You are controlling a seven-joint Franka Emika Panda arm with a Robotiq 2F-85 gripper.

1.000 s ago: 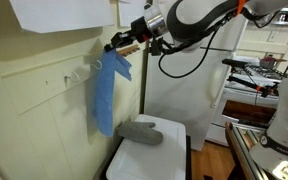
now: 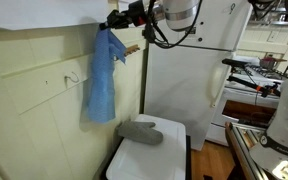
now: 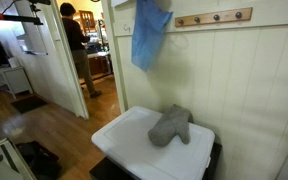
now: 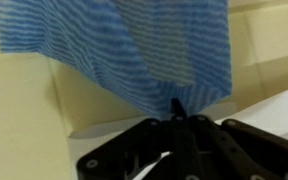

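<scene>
A blue cloth (image 2: pixel 101 80) hangs down along the cream panelled wall, its lower end above the white bin lid. At its top, my gripper (image 2: pixel 106 26) is shut, pinching the fabric. In the wrist view the striped blue cloth (image 4: pixel 169 45) spreads out from the fingertips, gathered to a point at the gripper. The second exterior view shows only the lower part of the cloth (image 3: pixel 149 35), while the gripper is out of that frame.
A white hook (image 2: pixel 72 77) is on the wall left of the cloth. A wooden peg rail (image 3: pixel 214 18) runs along the wall. Below, a grey oven mitt (image 3: pixel 171 127) lies on a white bin lid (image 3: pixel 124 140). In the background, a person (image 3: pixel 74 45) stands past the doorway.
My gripper has risen and shifted a little left in exterior view 1, lifting the cloth with it. The mitt and bin lid have stayed put.
</scene>
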